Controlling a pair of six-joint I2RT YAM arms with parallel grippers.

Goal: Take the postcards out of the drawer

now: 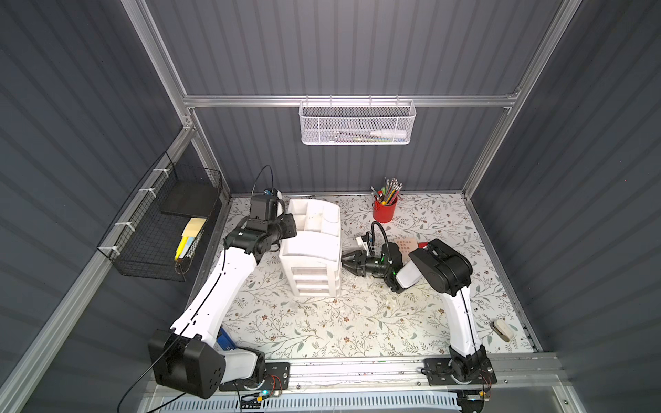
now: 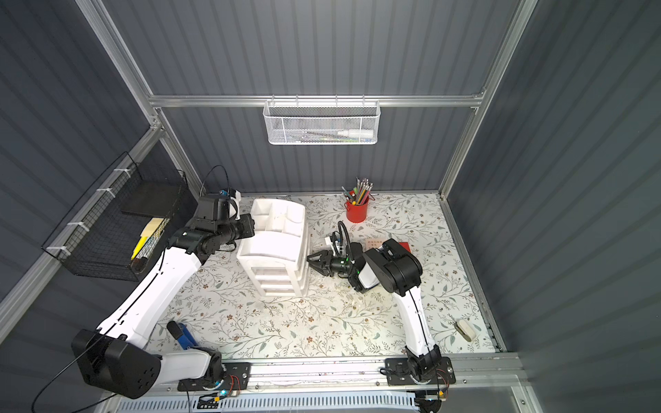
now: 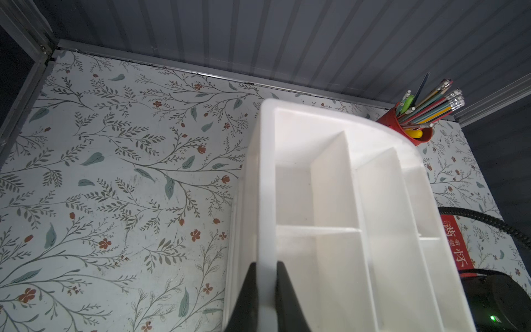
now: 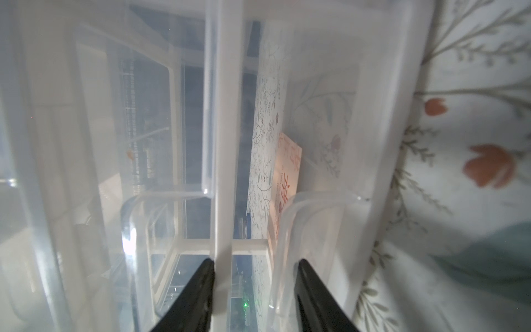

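Observation:
The white drawer cabinet (image 1: 320,272) stands on the table with clear-fronted drawers (image 4: 309,138). At its far-left top rim my left gripper is shut, the thin white rim between its fingers. My right gripper is partly open, close to the drawer fronts. One of its fingers is near a drawer edge and the other near a lower drawer's clear handle (image 4: 284,238). A pinkish card with red writing (image 4: 284,182) shows in the lower drawer's clear front; I cannot tell whether it is inside or reflected. Similar card (image 2: 374,243) lies behind my right arm.
A red card (image 3: 456,240) lies on the table right of the cabinet. A red pencil cup (image 1: 385,209) stands at the back. Wire basket (image 1: 165,227) hangs at left, with a white mesh basket (image 1: 357,122) on the back wall. The front table is clear but for a blue item at the left and a small white block at the right.

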